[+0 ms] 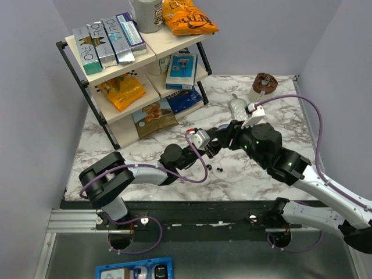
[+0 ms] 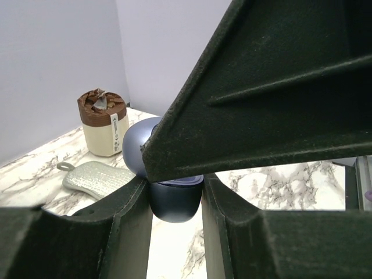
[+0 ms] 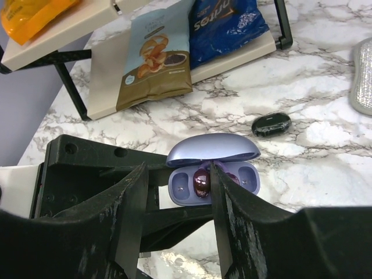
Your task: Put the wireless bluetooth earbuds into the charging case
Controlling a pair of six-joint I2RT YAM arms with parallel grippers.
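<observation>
My left gripper is shut on the lilac charging case [image 3: 213, 145], whose lid stands open. In the right wrist view a dark red glossy earbud [image 3: 201, 182] sits in the middle of the case, with another partly visible to its right. My right gripper hangs open just over the case; one of its fingers hides part of it. In the top view both grippers meet above the table's middle, largely hiding the case. A small dark oval item [image 3: 271, 124] lies on the marble behind it.
A shelf rack [image 1: 125, 72] with snack bags and boxes stands at the back left. A grey mitt-like pad [image 2: 96, 177] and a brown-topped jar [image 2: 103, 128] are at the back right. Small dark bits [image 1: 220, 170] lie on the table near the front middle.
</observation>
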